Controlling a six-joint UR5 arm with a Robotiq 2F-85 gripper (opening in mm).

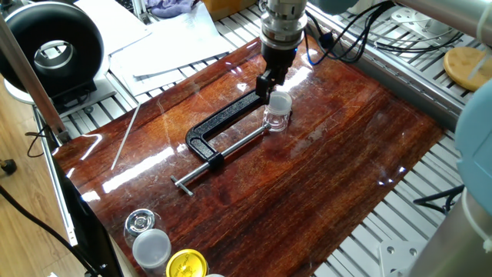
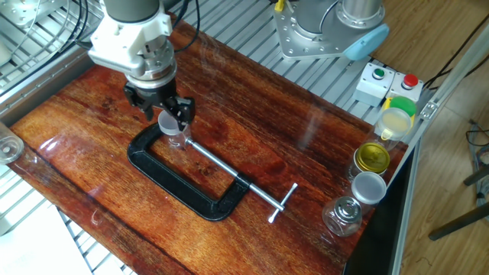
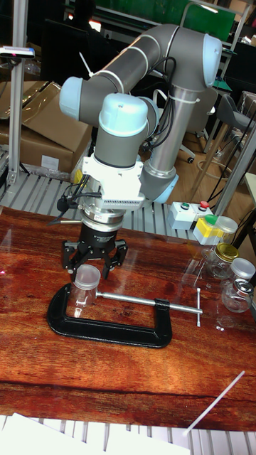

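Observation:
A clear jar (image 1: 277, 121) with a frosted white lid (image 3: 88, 276) stands upright at the end of the screw of a black C-clamp (image 2: 172, 186), which lies flat on the wooden board. In the second exterior view the clamp's frame curves round the jar. My gripper (image 3: 90, 269) points down just above the jar, its fingers (image 2: 183, 116) spread apart on either side of the lid. Nothing appears gripped, and whether a finger touches the lid cannot be made out. From the first exterior view the gripper (image 1: 269, 94) is edge-on.
Several jars stand at one end of the board, among them one with a gold lid (image 2: 373, 157) and one with a white lid (image 2: 368, 188). Red and green button boxes (image 2: 388, 85) are beyond them.

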